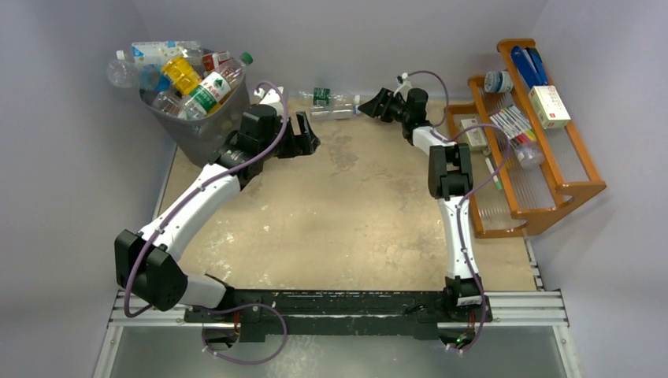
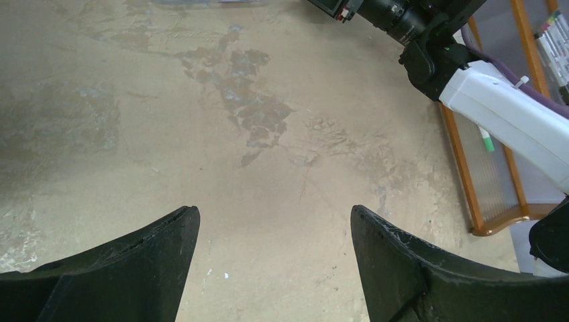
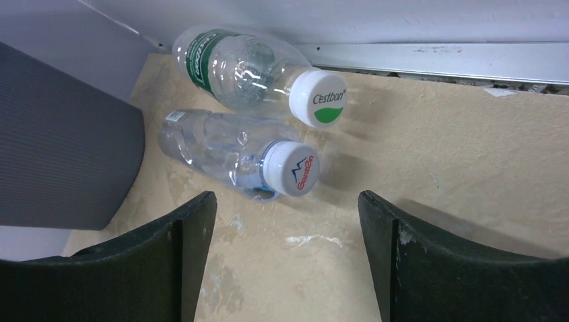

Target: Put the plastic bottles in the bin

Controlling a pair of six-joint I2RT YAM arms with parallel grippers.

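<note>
Two clear bottles lie on the floor by the back wall: a green-labelled Cestbon bottle (image 3: 245, 74) and, in front of it, a bottle with a red-printed white cap (image 3: 215, 144). My right gripper (image 1: 374, 108) stands open just right of them, their caps facing it. My left gripper (image 1: 305, 134) is open over bare floor, right of the grey bin (image 1: 201, 138), which is heaped with plastic bottles; the left wrist view shows nothing between its fingers.
A wooden shelf (image 1: 579, 189) with boxes, markers and other items stands at the right. The middle and front of the floor are clear. The back wall is close behind the bottles.
</note>
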